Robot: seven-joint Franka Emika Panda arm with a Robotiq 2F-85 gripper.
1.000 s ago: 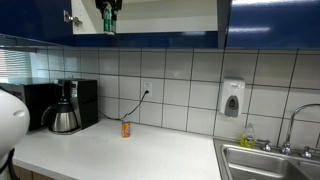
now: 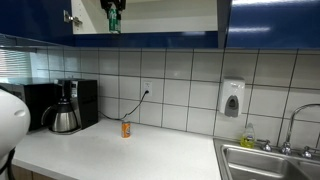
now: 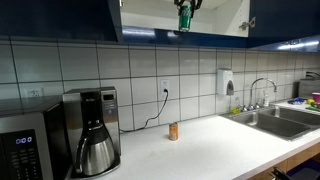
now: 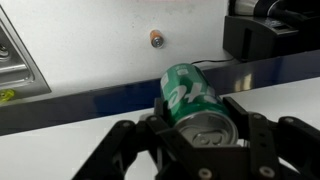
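A green can-like container (image 4: 193, 95) with white lettering and a pale round end fills the middle of the wrist view. My gripper is shut on it, with dark finger parts on either side. In exterior view 1 the green container (image 2: 114, 18) hangs upright at the opening of the blue upper cabinet (image 2: 150, 40), near its left part. Exterior view 2 shows the green container (image 3: 185, 17) at the cabinet's front, high above the counter. The gripper itself is mostly cut off by the top edge in both exterior views.
An orange can (image 2: 126, 129) stands on the white counter (image 2: 120, 155) below. A coffee maker (image 3: 93, 130) and a microwave (image 3: 28, 145) are at the left, a sink (image 2: 260, 162) at the right. The cabinet interior (image 2: 170, 17) looks empty where visible.
The green container has shifted slightly right in exterior view 1, staying at about the same height by the cabinet opening. It stays in my gripper.
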